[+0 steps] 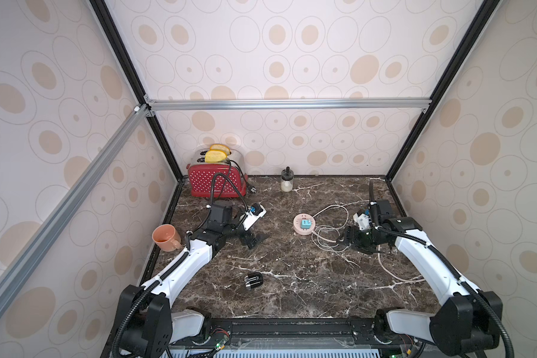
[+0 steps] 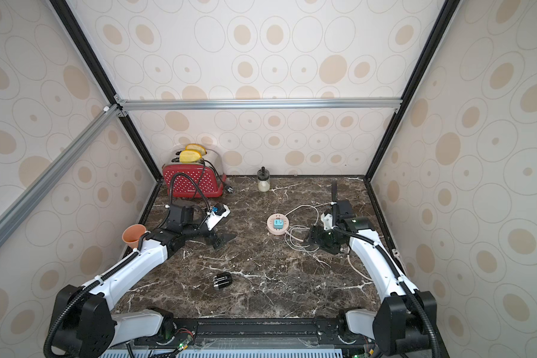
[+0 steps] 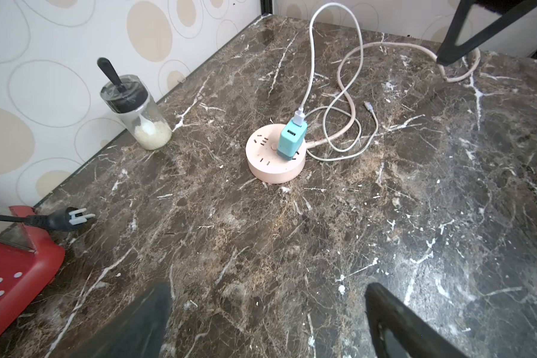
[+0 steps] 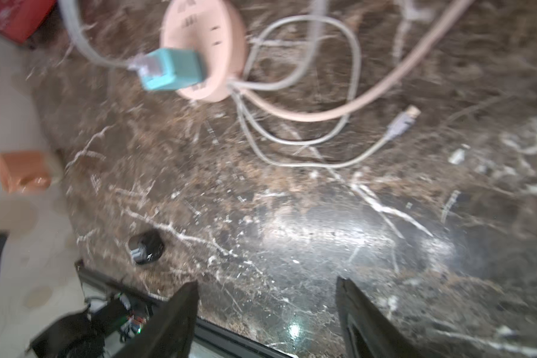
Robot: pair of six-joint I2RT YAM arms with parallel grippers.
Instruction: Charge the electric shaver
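A small black shaver [image 1: 253, 280] lies on the front left of the table, with nothing touching it. On the round pink power strip [image 3: 274, 170], a light-blue charger [image 3: 291, 140] is seated, and a white cable runs from it. That cable's loose connector [image 4: 402, 122] rests on the marble, clear of the shaver. Above the table behind the shaver, my left gripper [image 1: 256, 240] is open and empty. My right gripper [image 1: 353, 243] hovers right of the power strip, its fingers [image 4: 176, 313] apart with only bare tabletop showing between them.
A red toaster [image 1: 216, 180] stands at the back left, its black plug [image 3: 71, 219] loose on the table. A glass jar [image 1: 287, 180] is by the back wall, an orange mug [image 1: 167, 237] at the left edge. The front centre is clear.
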